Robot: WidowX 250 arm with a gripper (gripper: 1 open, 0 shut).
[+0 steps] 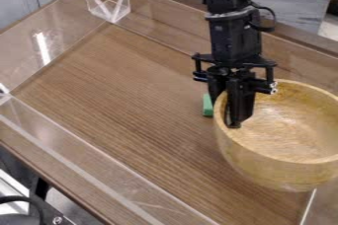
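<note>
My black gripper (pixel 235 105) reaches down from the top right and is shut on the near left rim of a large pale wooden bowl (pixel 284 145), which fills the lower right of the view and is cut off by the right edge. Behind the bowl's left side, partly hidden, a small green object (pixel 208 104) rests on the wooden table (pixel 113 120).
The table is clear across its left and middle. A clear plastic stand (pixel 109 4) is at the back left. A pale board runs along the back edge, and a dark cable lies at the lower left corner.
</note>
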